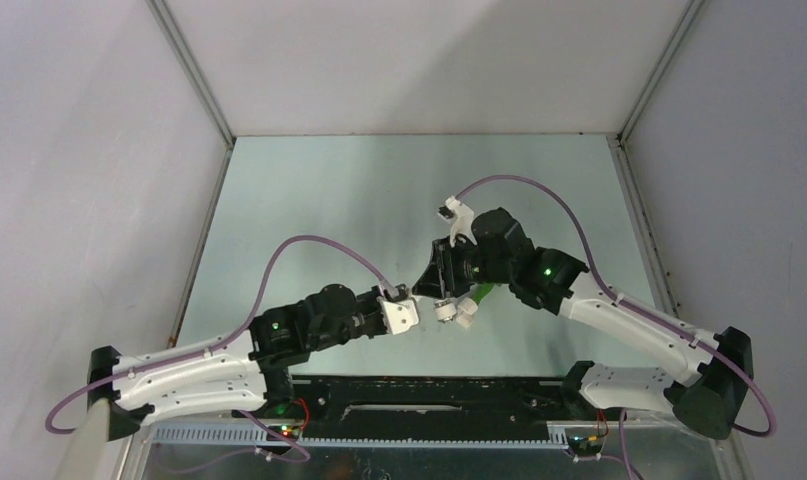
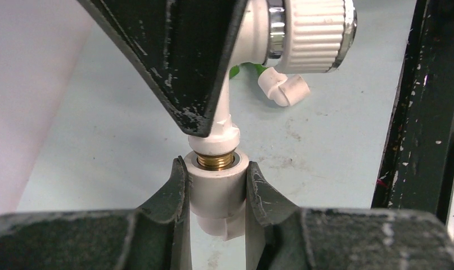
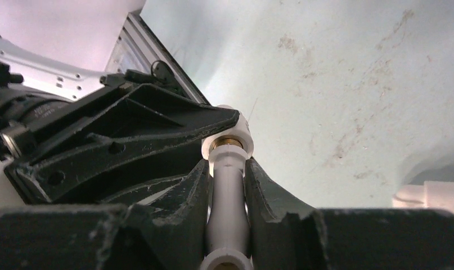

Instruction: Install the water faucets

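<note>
In the left wrist view, my left gripper is closed around a white pipe fitting (image 2: 220, 183), one finger on each side. Above it stands a white faucet (image 2: 213, 140) with a ribbed, silver-ringed knob (image 2: 317, 36). Its brass thread (image 2: 216, 161) enters the fitting's mouth, and a few turns still show. My right gripper has its fingers on both sides of the faucet's white body (image 3: 228, 197). From above, both grippers meet at mid-table, hiding most of the joint; the knob (image 1: 445, 311) shows below the right one.
On the table (image 1: 309, 200) lies another white fitting (image 2: 283, 88) with a green pipe (image 1: 482, 292), close to the right gripper. The back and left of the table are clear. A black edge (image 1: 429, 390) runs along the front.
</note>
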